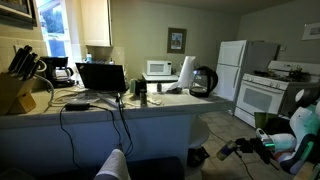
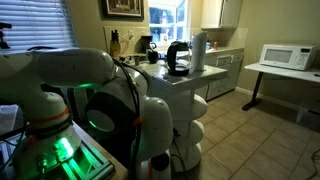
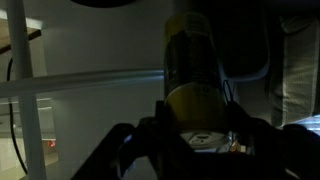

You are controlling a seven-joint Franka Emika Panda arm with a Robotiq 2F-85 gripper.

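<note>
In the wrist view my gripper is shut on a dark cylindrical container with a yellow band [image 3: 195, 102]. The container extends away from the dark fingers, and dim light hides its label. Exterior view 1 has the white and black arm [image 1: 284, 150] low at the right edge, with its dark end pointing left in front of the stove. What the gripper holds is too small and dark to make out there. From exterior view 2, the arm [image 2: 115, 72] arches out from its green-lit base, and the gripper cannot be made out clearly.
A long counter [image 1: 120, 112] carries a knife block [image 1: 14, 92], an open laptop [image 1: 101, 77] and a black kettle [image 1: 203, 81]. Behind stand a white stove [image 1: 262, 97] and fridge [image 1: 229, 67]. Open tiled floor [image 2: 245, 135] lies right of the counter.
</note>
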